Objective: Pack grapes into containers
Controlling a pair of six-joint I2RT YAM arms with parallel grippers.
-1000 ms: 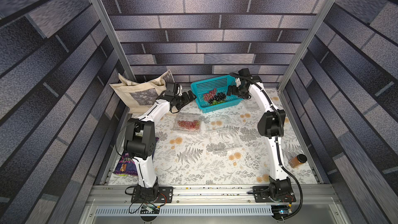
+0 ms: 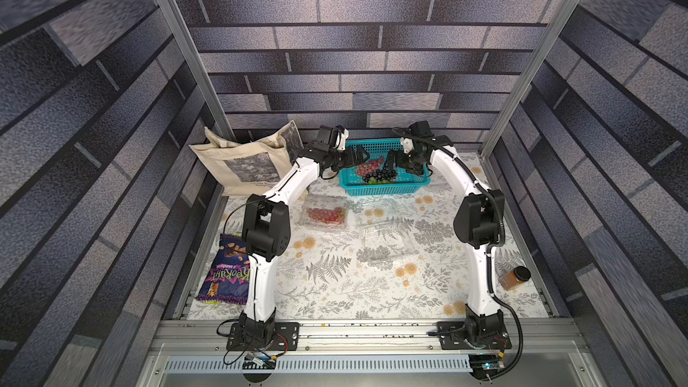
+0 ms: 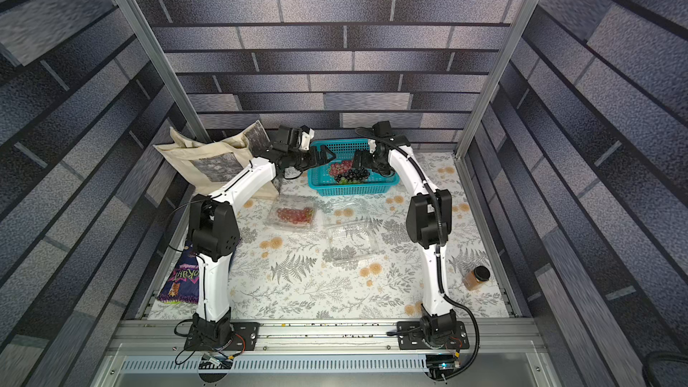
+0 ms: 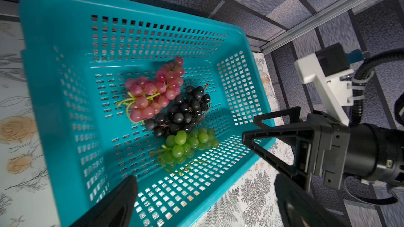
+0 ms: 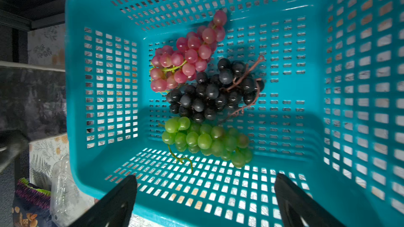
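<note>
In the teal basket [image 5: 286, 88] at the back lie a pink grape bunch [image 5: 189, 54], a black bunch [image 5: 214, 90] and a green bunch [image 5: 206, 138], side by side. My left gripper is open above the basket's left part, nothing between its fingers. Over the basket's right part my right gripper also stands open and empty. A clear container with red grapes [image 2: 326, 215] rests on the table in front of the basket. To its right is another clear container [image 2: 387, 241], seemingly empty.
A cloth bag [image 2: 247, 165] stands at the back left. A purple snack packet [image 2: 225, 272] lies left, partly behind the left arm. Near the right edge is a jar [image 2: 514, 277]. The front middle of the table is free.
The basket has turned straighter and shifted slightly right. My left gripper has moved right, from beside the basket to over its left part. The right arm has shifted a little.
</note>
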